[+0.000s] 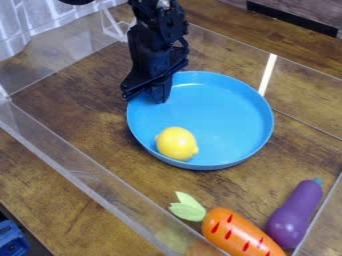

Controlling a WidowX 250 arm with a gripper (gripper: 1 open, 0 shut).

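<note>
A black gripper (144, 88) reaches down from the top of the view to the upper left rim of a light blue plate (227, 110). Its fingertips are low at that rim; whether they hold it or anything else is hard to tell. A yellow lemon (177, 142) rests in the lower left part of the plate.
An orange toy carrot (235, 232) and a purple eggplant (294, 214) lie at the lower right, below the plate. Clear walls (94, 176) border the wooden surface. A blue object (8, 238) is at the lower left edge. The wood left of the plate is clear.
</note>
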